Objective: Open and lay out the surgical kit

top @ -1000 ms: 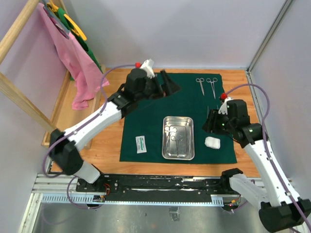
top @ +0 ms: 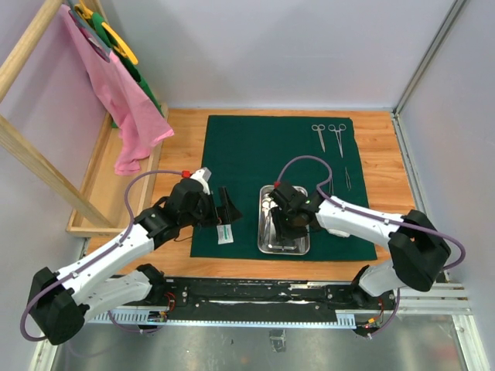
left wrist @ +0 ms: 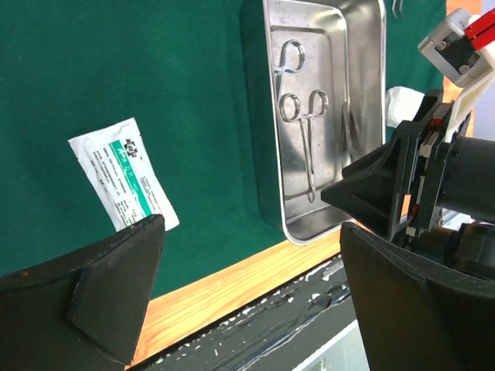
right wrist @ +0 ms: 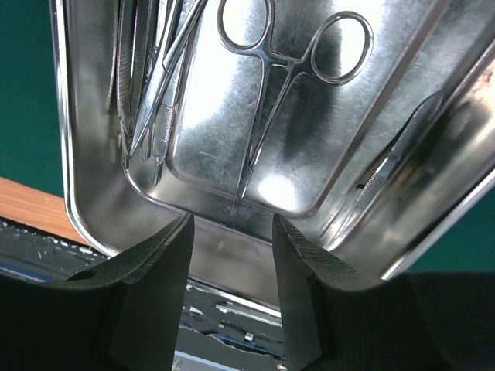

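Note:
A steel tray (top: 261,232) stands on the green cloth (top: 232,154) at the front. Inside it, the right wrist view shows scissors-like forceps (right wrist: 265,56), a bundle of slim instruments (right wrist: 158,73) to the left and tweezers (right wrist: 390,158) against the right wall. My right gripper is over the tray, its fingers part open around no object. To the tray's left lies a white and green packet (left wrist: 125,174) on the cloth. My left gripper stands open above the cloth between packet and tray, empty.
Two scissor-handled instruments (top: 338,135) and slim tweezers (top: 347,179) lie at the cloth's back right. White gauze (left wrist: 403,104) is right of the tray. A wooden rack (top: 94,205) with pink cloth stands left. The cloth's back middle is free.
My left gripper has come from the back middle down to the front left, near the packet. My right gripper has moved left from beside the gauze to over the tray.

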